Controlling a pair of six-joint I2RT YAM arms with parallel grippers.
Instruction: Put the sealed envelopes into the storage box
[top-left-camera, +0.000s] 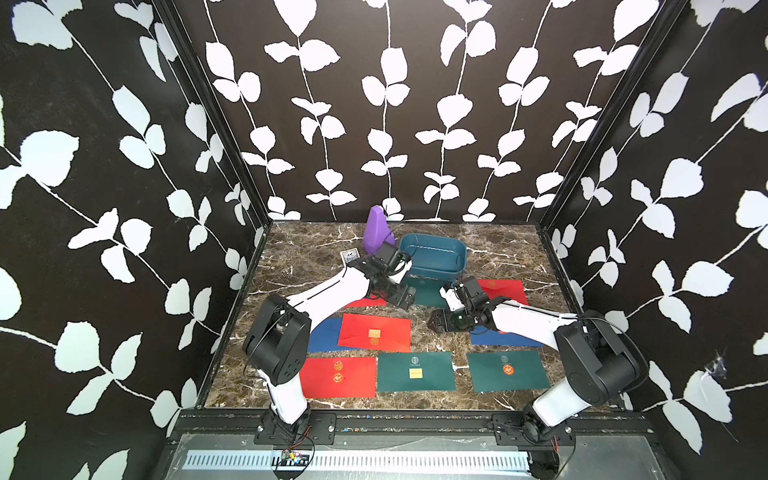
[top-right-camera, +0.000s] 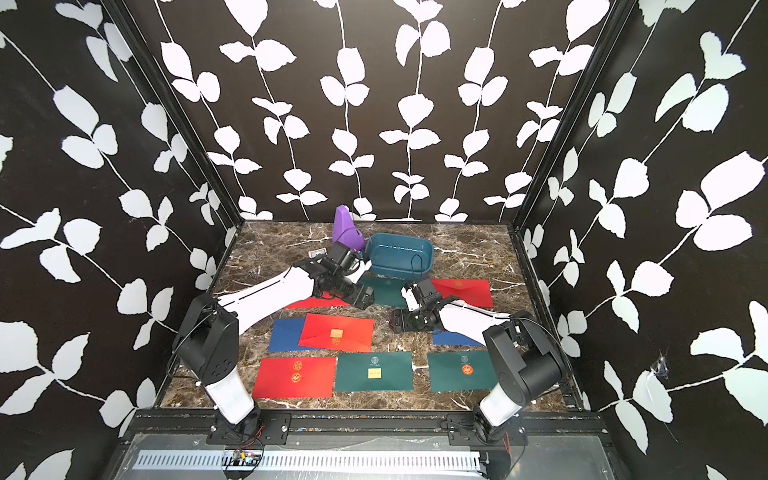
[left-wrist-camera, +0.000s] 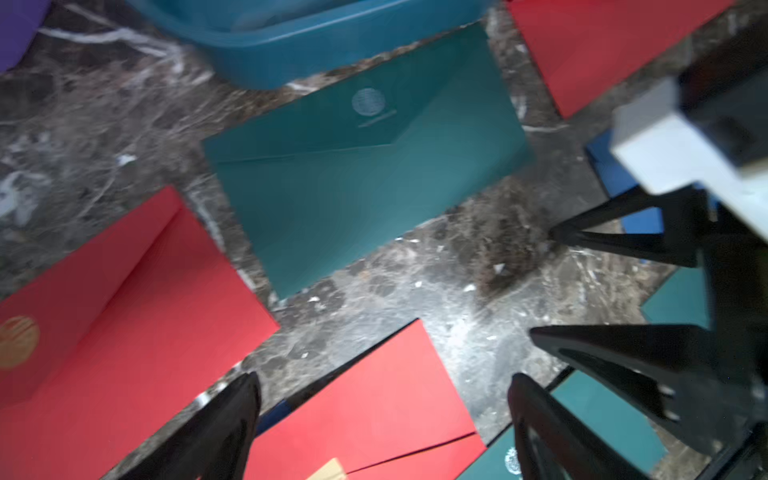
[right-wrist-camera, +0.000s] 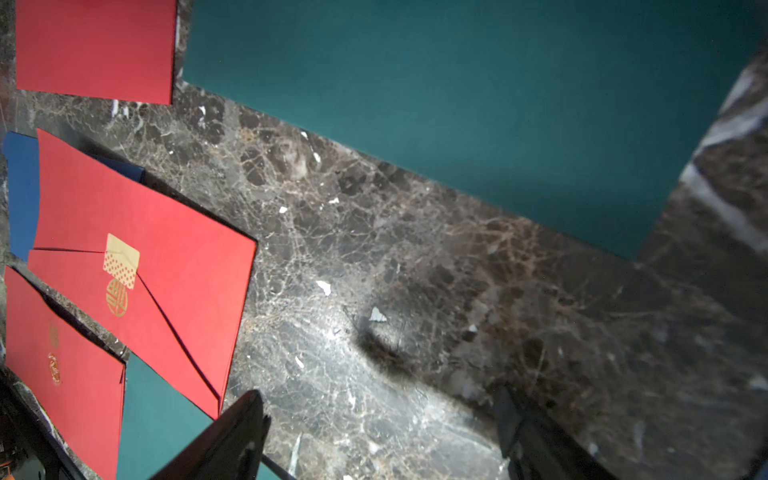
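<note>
Red, blue and green envelopes lie on the marble table; the red envelope with a gold seal overlaps the blue envelope. A green envelope lies in front of the blue storage box. My left gripper is raised over the middle left, open and empty, its fingers at the left wrist view's lower edge. My right gripper stands right of it, lower, over bare marble, open with nothing between its fingers.
A purple object stands left of the box, beside a small white card. Envelopes cover much of the front. The back corners of the table are clear.
</note>
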